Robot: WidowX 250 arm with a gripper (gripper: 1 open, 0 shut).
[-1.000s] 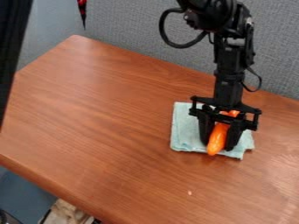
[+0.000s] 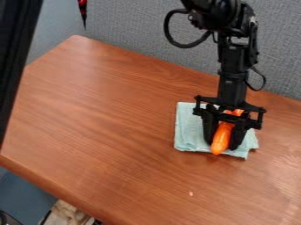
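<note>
An orange carrot-like object [image 2: 220,139] lies on a folded pale blue cloth [image 2: 188,132] at the right of the wooden table. My black gripper [image 2: 221,141] reaches down over it from above, with one finger on each side of the orange object. Whether the fingers press on it is hard to tell.
The wooden table [image 2: 100,119] is bare across its left and middle. A grey padded wall runs along the back. A dark vertical panel stands at the far left, and the floor shows beyond the near left edge.
</note>
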